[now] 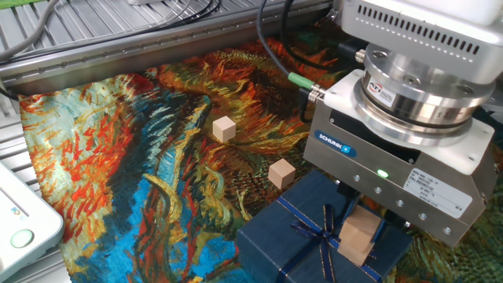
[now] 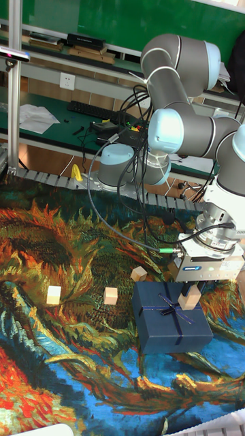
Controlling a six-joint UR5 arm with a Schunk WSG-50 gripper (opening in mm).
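Observation:
My gripper [image 1: 363,220] points down over a dark blue gift box [image 1: 271,232] tied with a blue ribbon. Between its dark fingers is a pale wooden cube [image 1: 361,222], and the fingers look shut on it. Another wooden face [image 1: 354,249] shows just below, seemingly a second cube resting on the box lid; whether the two touch is hard to tell. From the other side, the wood [image 2: 190,297] appears above the box's right part [image 2: 170,336], under the gripper body. Two loose cubes lie on the cloth, one nearer the box [image 1: 281,174] and one farther off [image 1: 224,129].
Exterior view 3 shows a third loose cube [image 2: 138,274] just behind the box, out of sight in the other view. The painted cloth [image 1: 102,181] is clear to the left. A white device [image 1: 23,224] sits at the left edge. Cables [image 2: 101,210] hang beside the arm.

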